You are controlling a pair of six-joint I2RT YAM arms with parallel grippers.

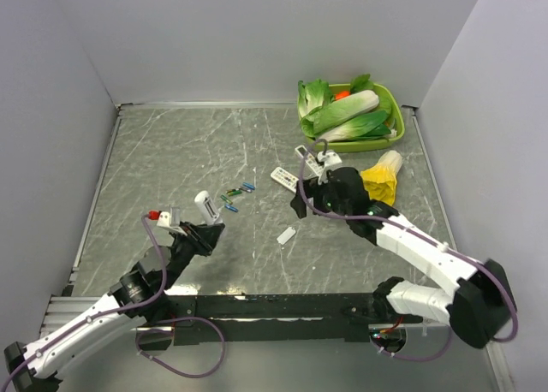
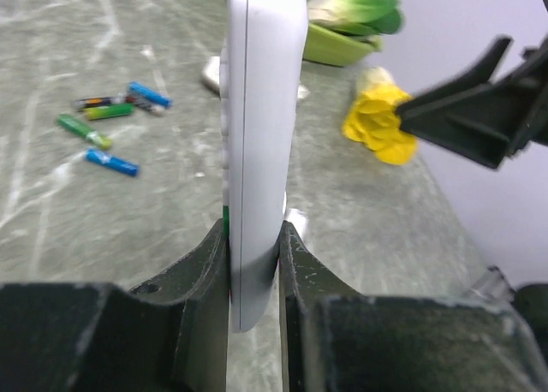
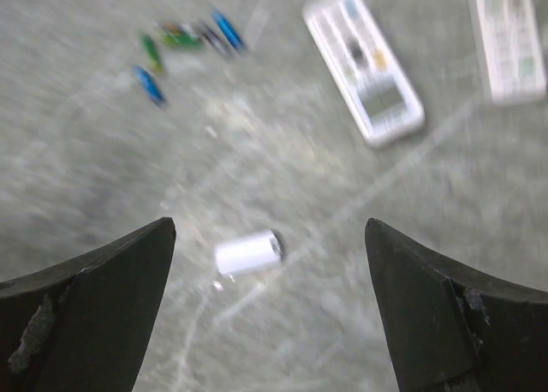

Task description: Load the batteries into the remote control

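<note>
A white remote control (image 1: 206, 206) is held upright above the table by my left gripper, which is shut on its lower end. In the left wrist view its edge faces me, so its battery side is mostly hidden. The small white battery cover (image 3: 248, 252) lies flat on the table, apart from both grippers. My right gripper is open above it, nothing between its fingers. Several blue, green and dark batteries lie in a loose group; among them are a blue battery (image 2: 111, 162) and a green battery (image 2: 84, 130).
Two more white remotes lie toward the back right: a nearer remote (image 3: 364, 62) and a farther remote (image 3: 511, 37). Behind them stands a green basket (image 1: 360, 145) of vegetables. A yellow-wrapped cabbage (image 1: 382, 178) sits at the right. The table's left side is clear.
</note>
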